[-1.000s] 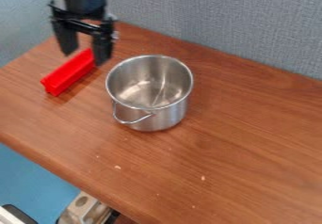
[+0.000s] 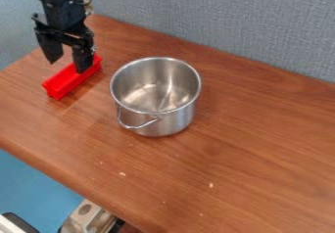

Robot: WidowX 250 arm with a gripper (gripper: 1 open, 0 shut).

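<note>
My black gripper [image 2: 66,43] is at the upper left, open, its fingers pointing down on either side above a red bar [image 2: 72,78] that lies on the wooden table [image 2: 236,178]. Whether the fingertips touch the bar is unclear. A steel pot [image 2: 155,98] with a wire handle stands to the right of the bar.
Grey padded walls [image 2: 249,22] line the back of the table. The right half and front of the table are clear. At the lower left, beyond the table edge, is a blue surface with some metal hardware.
My gripper has moved a little to the left over the red bar. The bar and pot look unmoved.
</note>
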